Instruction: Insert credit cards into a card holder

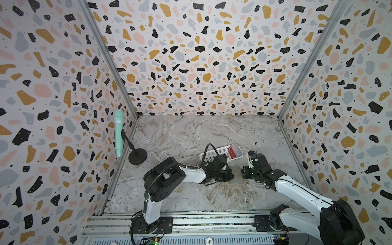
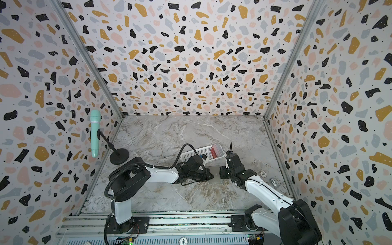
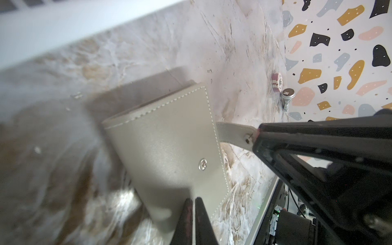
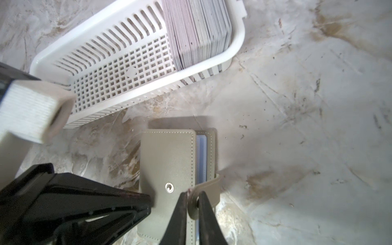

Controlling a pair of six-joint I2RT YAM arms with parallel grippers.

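Observation:
A grey-beige card holder (image 4: pixel 165 163) with white stitching and a metal snap lies folded on the table, its cover over a clear bluish sleeve (image 4: pixel 201 159). From its right edge sticks out a short strap (image 3: pixel 236 134). My left gripper is shut over the cover, nothing showing between its fingers; whether it touches the cover cannot be told. My right gripper is partly open at the strap, whose bent end shows around its fingertips. Both grippers flank the holder in the top left view. The holder's lower part is hidden by them in the right wrist view.
A white slotted basket (image 4: pixel 122 96) holding a row of upright cards (image 4: pixel 198 34) stands just behind the holder. A microphone stand (image 1: pixel 138 156) is at the far left. Small items (image 2: pixel 273 181) lie by the right wall. The back of the table is clear.

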